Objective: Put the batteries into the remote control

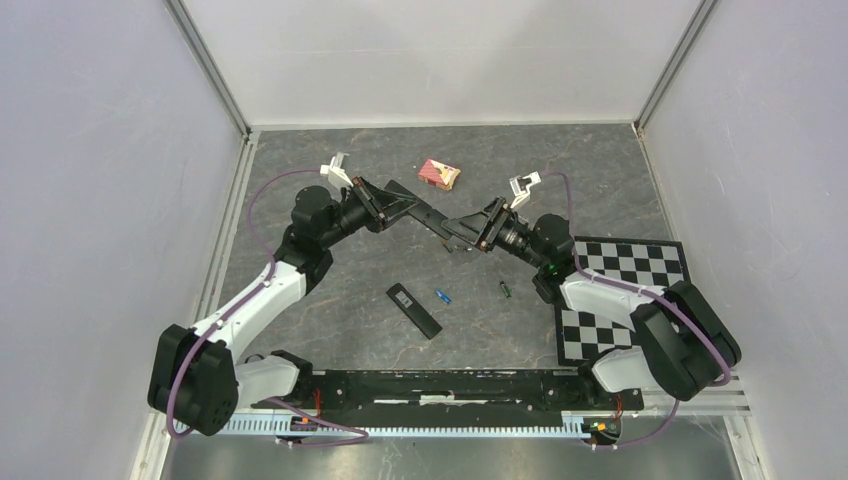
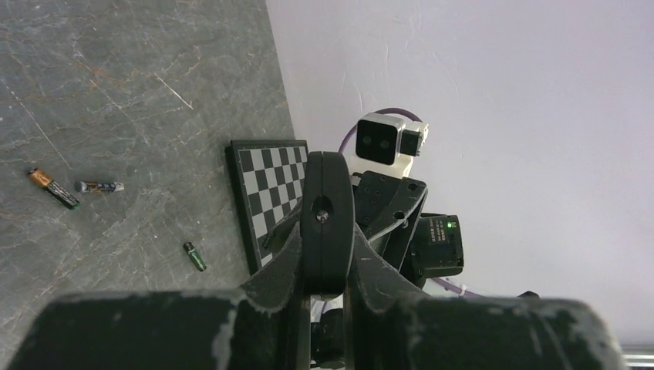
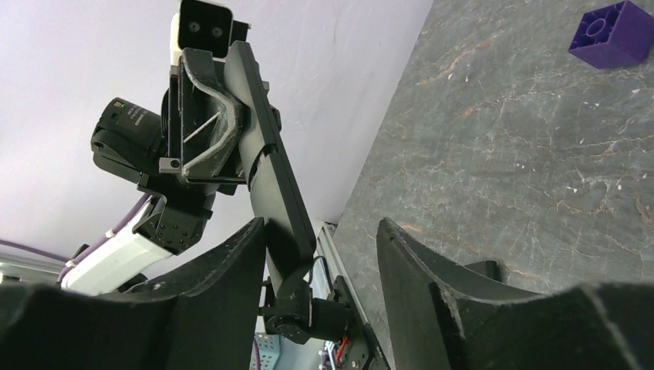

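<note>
A dark remote control (image 1: 420, 208) hangs above the middle of the floor, held by my left gripper (image 1: 390, 205), which is shut on it; in the left wrist view it stands end-on between the fingers. My right gripper is open at its lower end, with the remote (image 3: 281, 208) by one finger; I cannot tell whether they touch. Below lie batteries: a copper-topped one (image 2: 52, 187), a silver one (image 2: 99, 186), a green one (image 2: 194, 256) and a blue one (image 1: 443, 296).
A black panel (image 1: 413, 312) lies front middle. A red-and-yellow box (image 1: 439, 173) is at the back, a purple block (image 3: 613, 38) shows in the right wrist view, and a checkered board (image 1: 620, 262) lies at right. Walls border the work area.
</note>
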